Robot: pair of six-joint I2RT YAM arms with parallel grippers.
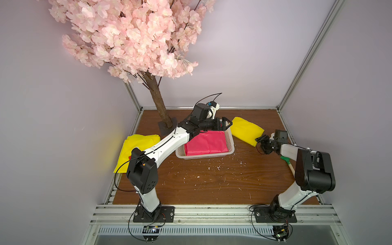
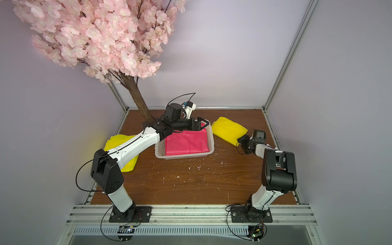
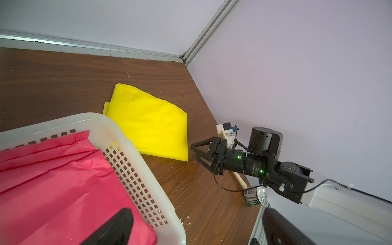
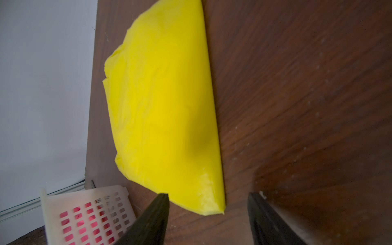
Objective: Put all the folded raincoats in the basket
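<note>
A folded yellow raincoat [image 1: 247, 130] lies flat on the table just right of the white basket [image 1: 233, 145]. Inside that basket lies folded pink-red cloth [image 1: 206, 143]. Above the basket's back right rim hangs my left gripper [image 1: 228, 123], open and empty. My right gripper [image 1: 258, 139] stands open by the raincoat's front right corner; the right wrist view shows that yellow corner [image 4: 212, 200] ahead of and between the spread fingertips, apart from them. A second folded yellow cloth [image 1: 138, 146] lies at the table's left, partly behind my left arm.
An artificial blossom tree [image 1: 157, 98] rises behind the basket, its branches overhead. A green-headed tool [image 1: 288, 161] and a can [image 3: 255, 196] lie by the right wall. The front middle of the table [image 1: 212, 179] holds only small scraps.
</note>
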